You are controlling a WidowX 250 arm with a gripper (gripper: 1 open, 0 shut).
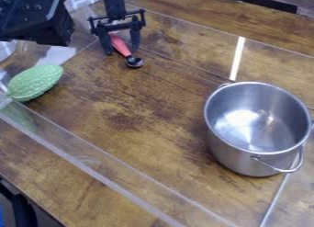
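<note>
A black robot arm [35, 12] fills the top left of the camera view. Its gripper stands out clearly against the table, and it is open. A red utensil with a dark round end [123, 49] lies on the wooden table beneath the robot's black gripper at the upper left. A green textured oval object [33, 83] lies at the left. A steel pot [255, 130] with side handles stands at the right.
Clear plastic edging [86, 162] runs across the lower left and along the sides of the wooden table [147, 130]. The middle of the table is bare.
</note>
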